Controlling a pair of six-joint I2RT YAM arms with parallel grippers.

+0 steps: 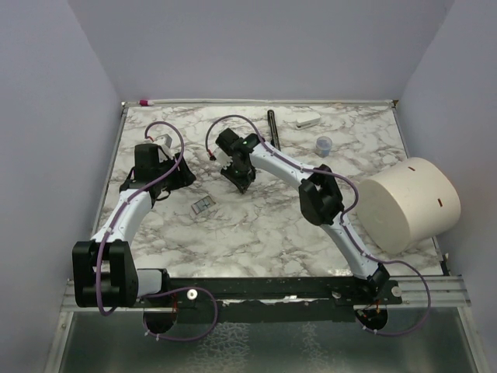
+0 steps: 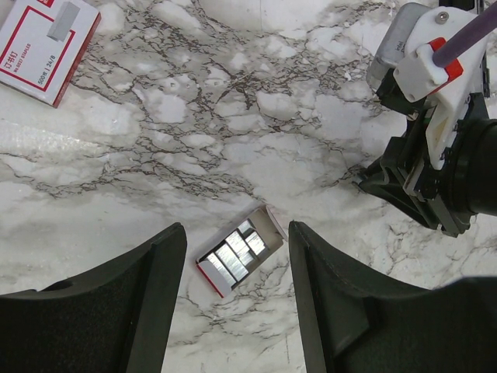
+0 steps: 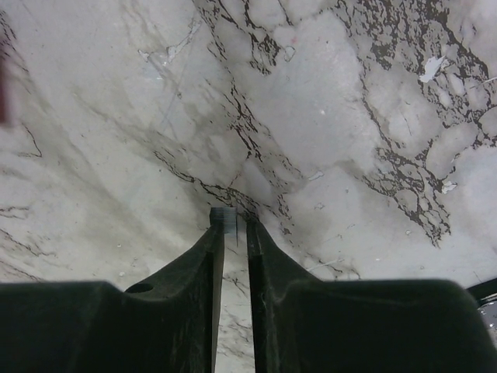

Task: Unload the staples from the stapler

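My right gripper [image 1: 241, 186] is low over the marble in the middle, its fingers part open around a small silver strip, apparently staples [image 3: 224, 219], at the fingertips; whether it is gripped I cannot tell. My left gripper hangs part open above a small open tray [image 1: 203, 204] holding several silver staple strips [image 2: 231, 264]. A white and red box [image 2: 46, 47] lies at the upper left of the left wrist view. I cannot clearly make out the stapler.
A black bar [image 1: 272, 128] and a white item [image 1: 308, 121] lie at the back, with a clear cup [image 1: 324, 145] to their right. A large cream cylinder [image 1: 408, 206] occupies the right side. The front middle is clear.
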